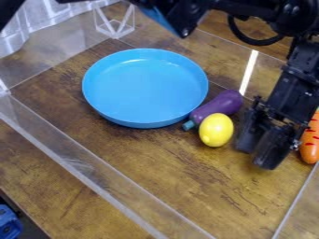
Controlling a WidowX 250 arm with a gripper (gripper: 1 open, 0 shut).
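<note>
My black gripper (267,140) is low over the wooden table (137,168) at the right, fingertips down, between a yellow lemon-like object (215,130) on its left and an orange carrot (309,138) on its right. A purple eggplant (218,106) lies behind the yellow object. A blue plate (145,87) is at the upper left. The fingers are dark and overlap, so I cannot tell whether they are open or shut, or whether anything is between them.
Clear plastic walls edge the table at the left and bottom right. A blue object (6,224) shows at the bottom-left corner. The table is bare in the lower middle. The black arm and cable fill the top right.
</note>
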